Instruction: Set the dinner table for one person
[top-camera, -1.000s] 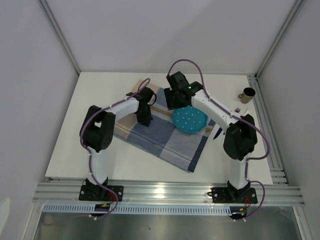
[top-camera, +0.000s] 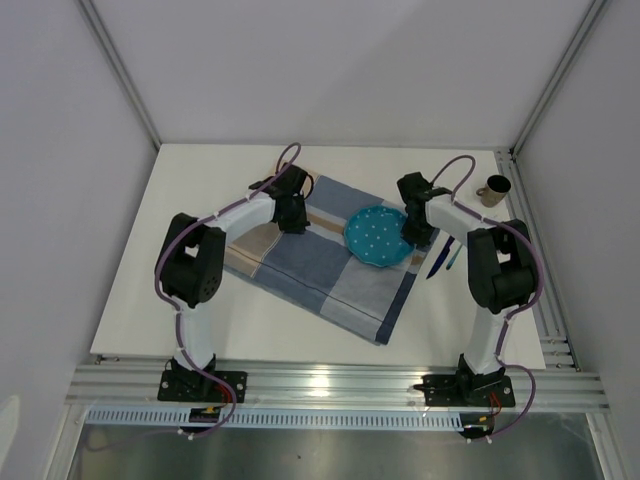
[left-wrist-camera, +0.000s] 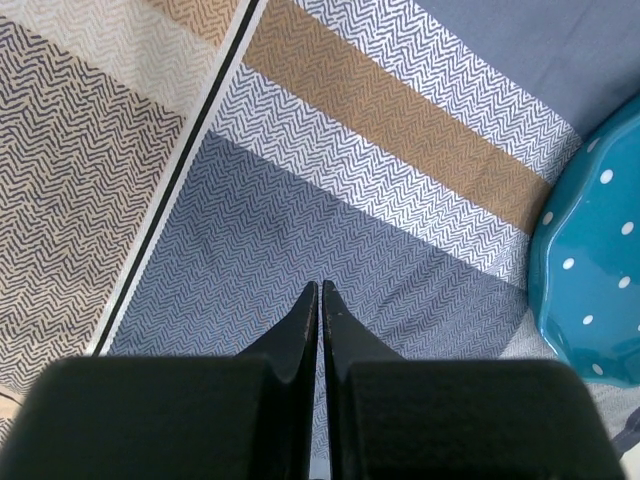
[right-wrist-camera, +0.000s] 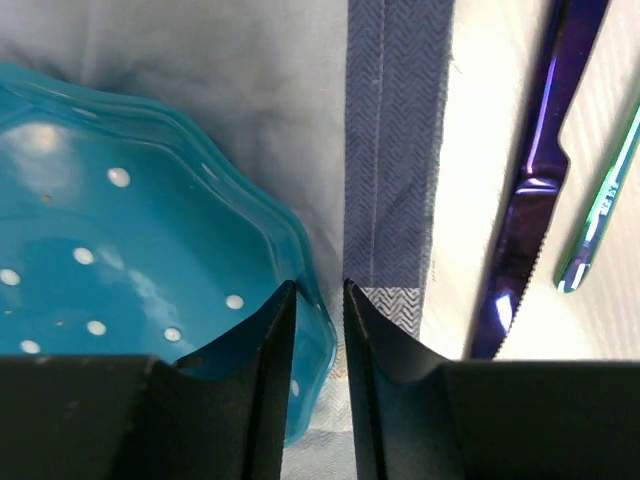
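Note:
A striped cloth placemat (top-camera: 320, 280) lies on the table. On its right part sits the teal polka-dot plate (top-camera: 372, 237), also at the right of the left wrist view (left-wrist-camera: 590, 250). My left gripper is shut, nothing between its fingers, over the cloth left of the plate. My right gripper is at the plate's right rim, one finger on each side of it, closed on the rim. A purple knife (right-wrist-camera: 530, 200) and a teal utensil (right-wrist-camera: 600, 210) lie on the bare table to the right.
A dark mug (top-camera: 495, 191) stands at the back right corner of the table. The table's left side and front strip are clear.
My right gripper has moved right and toward the front, from above the plate's back edge down to its right rim. The left gripper has shifted only slightly.

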